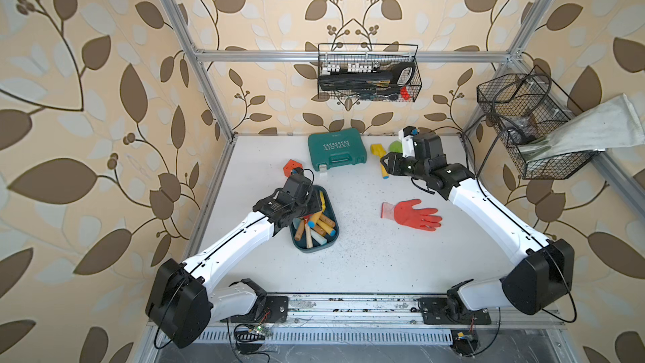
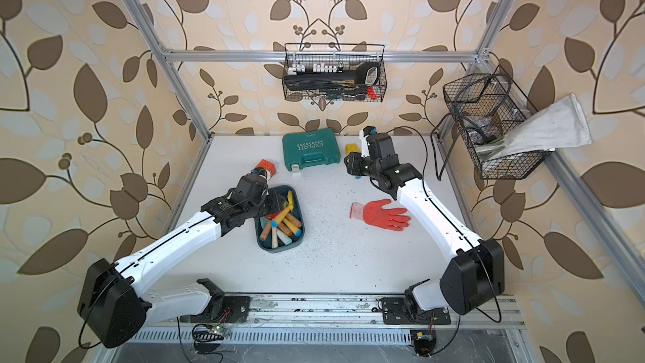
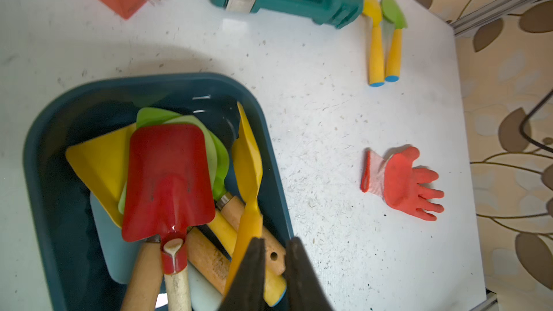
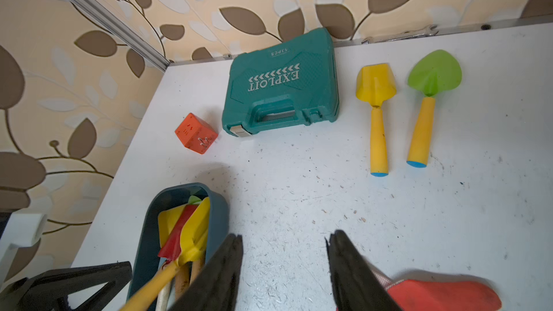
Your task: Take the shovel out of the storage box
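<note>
A dark teal storage box (image 3: 43, 207) holds several tools: a red shovel (image 3: 167, 178) lies on top, with yellow (image 3: 95, 167) and green pieces and wooden handles around it. My left gripper hangs over the box's right half, its blurred fingers over a yellow tool; how far they stand apart is hard to judge. My right gripper is open above the table with nothing between its fingers. A yellow shovel (image 4: 377, 126) and a green shovel (image 4: 426, 109) lie on the table at the back right.
A green tool case (image 4: 279, 80) stands at the back, an orange block (image 4: 195, 132) left of it. A red glove (image 1: 410, 215) lies right of centre. Wire baskets (image 1: 366, 84) hang on the back and right walls. The table's middle is clear.
</note>
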